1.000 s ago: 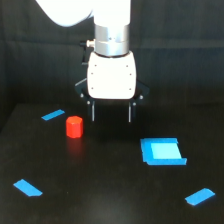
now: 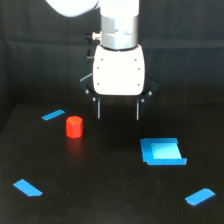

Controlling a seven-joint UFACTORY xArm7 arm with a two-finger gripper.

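My gripper (image 2: 118,108) hangs above the dark table, right of the middle between the red object and the blue square. Its two thin fingers stand wide apart with only dark background between them, so it is open. Left of it and lower, a small red block-like object (image 2: 74,127) rests upright on the table, untouched. To the right lies a blue-edged square (image 2: 148,160) with a pale, light-blue middle; nothing stands on it.
Strips of blue tape mark the table: one at the back left (image 2: 53,115), one at the front left (image 2: 27,188) and one at the front right (image 2: 200,197). The front middle of the black table (image 2: 110,195) is clear. A dark curtain hangs behind.
My arm and open gripper have moved a little to the right and slightly up, farther from the red object. The red object and the blue-edged square have not moved.
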